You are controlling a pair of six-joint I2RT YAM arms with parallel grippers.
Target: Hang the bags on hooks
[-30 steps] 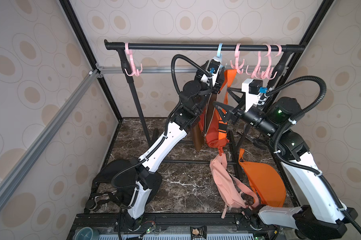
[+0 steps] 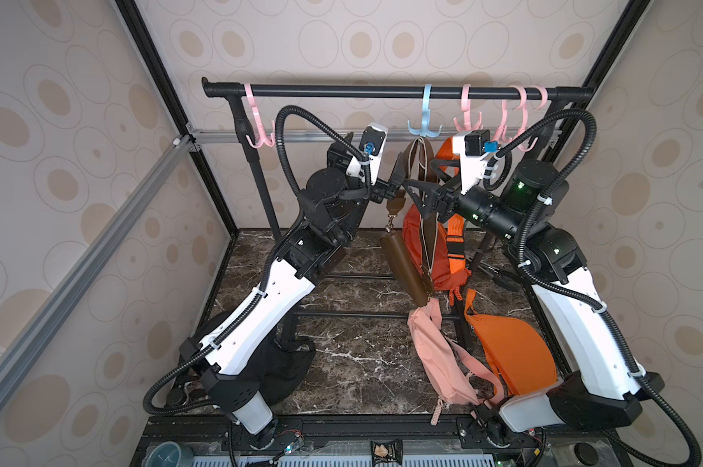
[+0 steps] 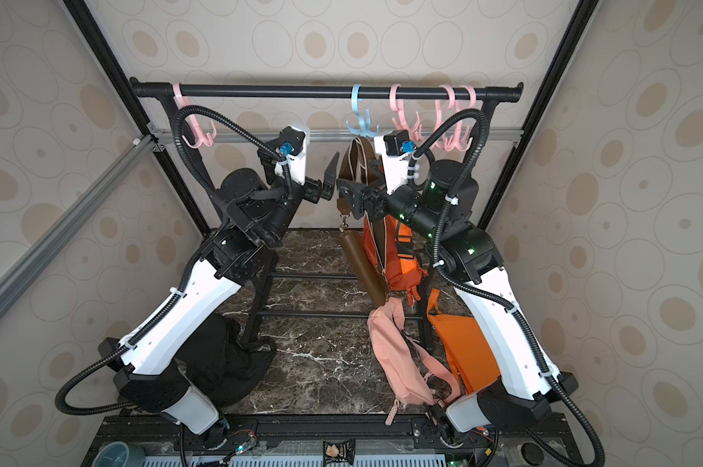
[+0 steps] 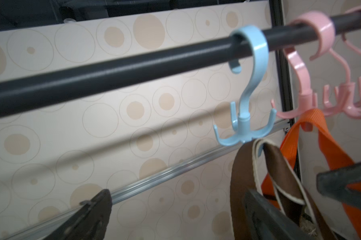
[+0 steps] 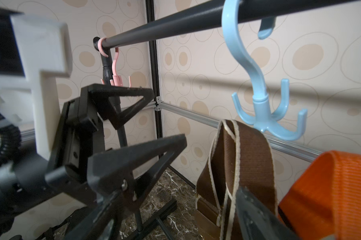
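The brown bag [image 2: 404, 268] hangs under the blue hook [image 2: 425, 116]. In the left wrist view its pale-edged strap [image 4: 244, 172] loops up against the underside of the hook [image 4: 244, 128], with a bit of blue showing inside the loop. Left of the strap, my left gripper stands open and empty, its two fingers spread. My right gripper [image 2: 415, 194] is also open, in front of the strap; its own fingers [image 5: 260, 216] are spread without closing on it.
An orange-strapped red bag [image 2: 417, 233] hangs close on the right, below pink hooks [image 2: 466, 109]. One pink hook [image 2: 258, 116] sits at the rail's left end. Pink [image 2: 445, 358] and orange [image 2: 515, 350] bags lie on the floor; a black bag [image 2: 289, 366] lies left. The two grippers are close together.
My left gripper has backed away leftward from the blue hook, uncovering the strap there. My right gripper has moved back and slightly left, toward the strap. The brown bag's lower end has swung right.
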